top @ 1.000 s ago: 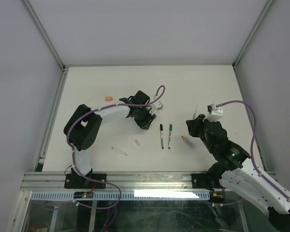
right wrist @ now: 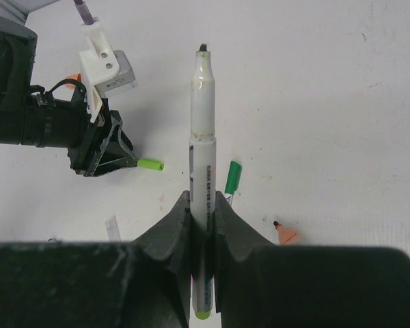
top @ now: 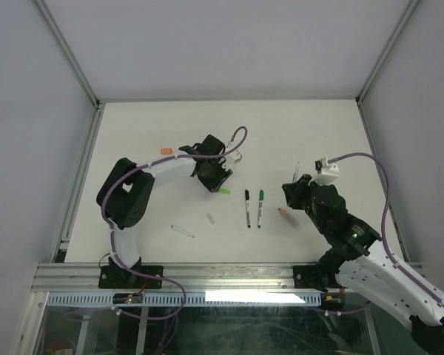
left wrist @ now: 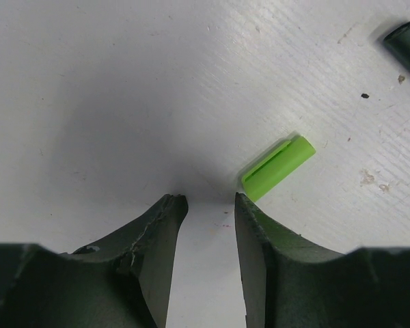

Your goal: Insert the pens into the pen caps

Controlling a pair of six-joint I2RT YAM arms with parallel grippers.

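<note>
On the white table lies a short green cap (top: 224, 191), on its side. In the left wrist view this green cap (left wrist: 279, 168) is just beyond my left gripper's right fingertip, outside the fingers. My left gripper is open, with a bare gap between its fingers. A white pen (right wrist: 203, 109) stands upright in my right gripper, which is shut around its barrel. The pen's dark tip points up and its green end shows at the bottom. From above, the right gripper is at the table's right side, well apart from the green cap.
A black-capped pen (top: 247, 208) and a green-capped pen (top: 260, 208) lie mid-table. An orange-tipped pen (top: 288, 217) rests below the right gripper. An orange cap (top: 166, 151), a clear piece (top: 211, 219) and a thin pale pen (top: 183, 231) lie further left. The back is clear.
My left gripper has shifted a little left and toward the back, and the green cap, hidden a second ago, now shows on the table beside it. The right arm has barely moved.
</note>
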